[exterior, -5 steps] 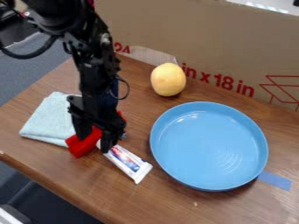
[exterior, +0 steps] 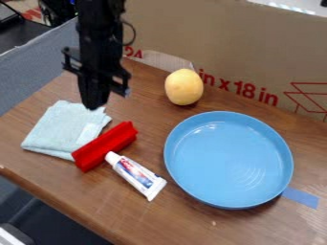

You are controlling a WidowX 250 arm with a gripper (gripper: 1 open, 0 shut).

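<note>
My black gripper (exterior: 95, 94) hangs in the upper left, above the folded light blue cloth (exterior: 61, 129); whether its fingers are apart is hard to tell. A red elongated block with flat sides (exterior: 105, 144) lies on the table beside the cloth. A white toothpaste tube (exterior: 136, 177) lies just right of it, angled toward the front. A blue plate (exterior: 228, 160) sits on the right of the table, and a yellow round object (exterior: 185, 87) stands at the back.
A cardboard box (exterior: 239, 43) forms the back wall. The wooden table (exterior: 76, 196) has bare space at the front and middle. A blue tape strip lies right of the plate.
My gripper has risen up and back, away from the red object and toothpaste tube, which are now uncovered where they lie.
</note>
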